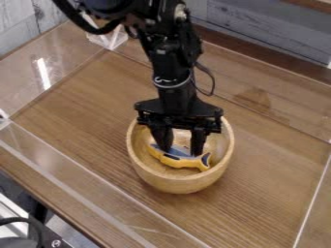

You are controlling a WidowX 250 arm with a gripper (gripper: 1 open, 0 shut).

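A round wooden bowl (180, 181) stands on the wooden table. Inside it lies a yellow object with a blue middle (193, 162). The black gripper (179, 141) hangs down into the bowl from above, its fingers apart over the yellow and blue object. Whether anything is between the fingertips is hard to see.
The wooden table top (72, 126) is bare left and right of the bowl. A pale wall edges the back. A transparent plastic item (111, 35) is at the back left, and a black cable curves at the lower left.
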